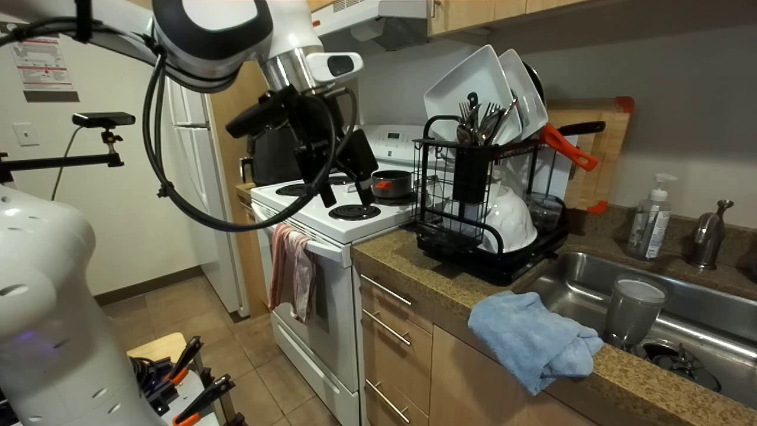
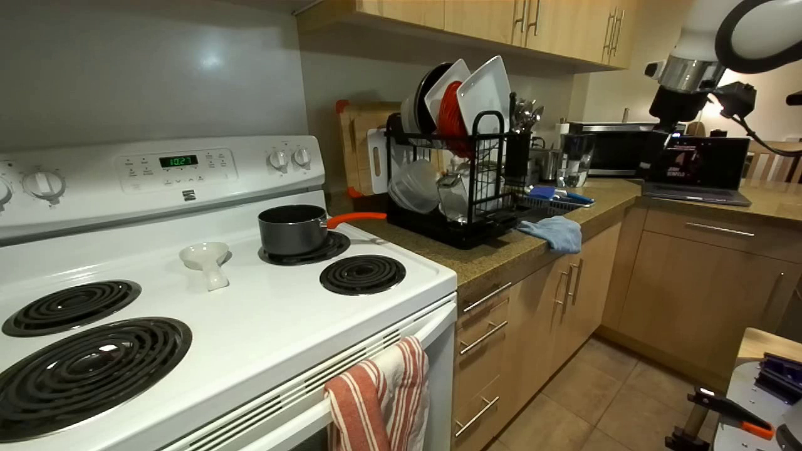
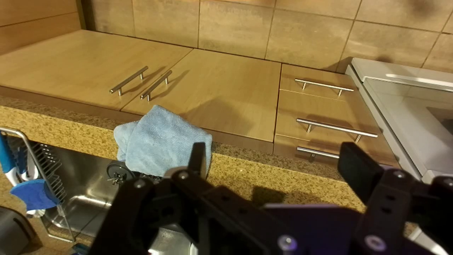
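High over the counter, my gripper (image 1: 348, 199) is open; in the wrist view its two dark fingers (image 3: 355, 170) stand far apart, with only counter and drawer fronts visible beyond the gap. A folded blue cloth (image 1: 533, 337) drapes over the counter's front edge beside the sink. The wrist view has this cloth (image 3: 163, 142) left of the gap, its lower right part hidden behind a finger. Exterior view 2 shows a dark pot (image 2: 291, 232) with a red handle on a back burner and a white spoon rest (image 2: 204, 257) on the stovetop.
The black dish rack (image 1: 454, 245) holds plates, bowls and cutlery. A clear cup (image 1: 635, 310) stands in the metal sink (image 1: 578, 266), with a soap bottle (image 1: 649, 223) behind. A striped towel (image 2: 380, 394) hangs on the oven handle. Bare counter (image 1: 419, 266) lies between stove and cloth.
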